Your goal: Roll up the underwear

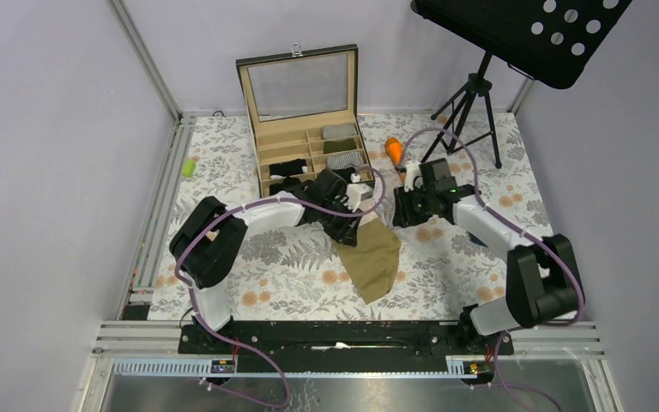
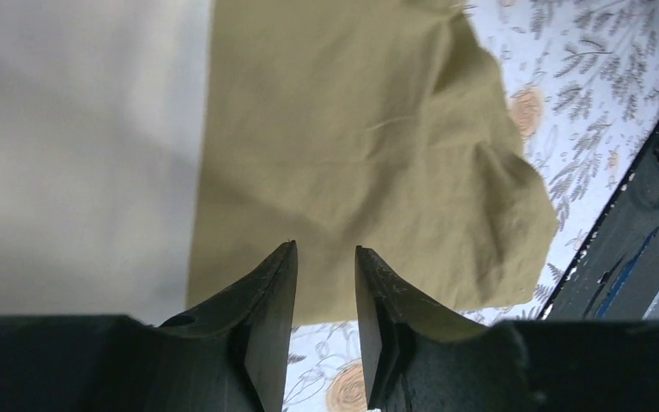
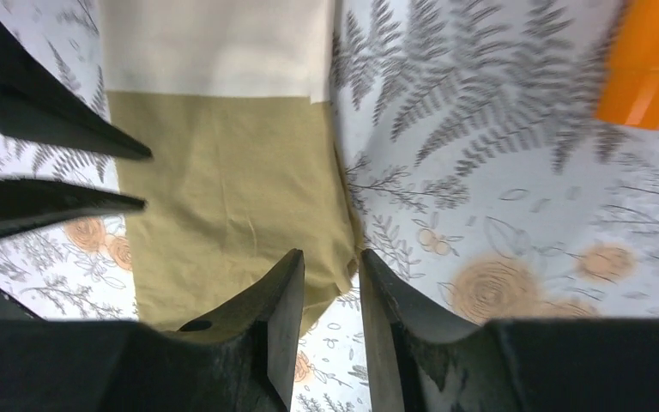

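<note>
An olive garment (image 1: 369,266) with a pale band at its top lies flat on the floral table in the middle. My left gripper (image 1: 347,233) is over its upper left part; in the left wrist view its fingertips (image 2: 326,252) are a small way apart, above the olive cloth, with nothing seen between them. My right gripper (image 1: 402,210) hangs above and right of the garment; its fingertips (image 3: 333,260) are a little apart over the cloth's edge in the right wrist view, where the left gripper's fingers also reach in.
An open organiser box (image 1: 309,137) with rolled dark, grey and olive items stands behind. An orange object (image 1: 394,149) lies beside it, and a black tripod stand (image 1: 479,86) is at the back right. The table's left and front are clear except for a small yellow-green object at the back left.
</note>
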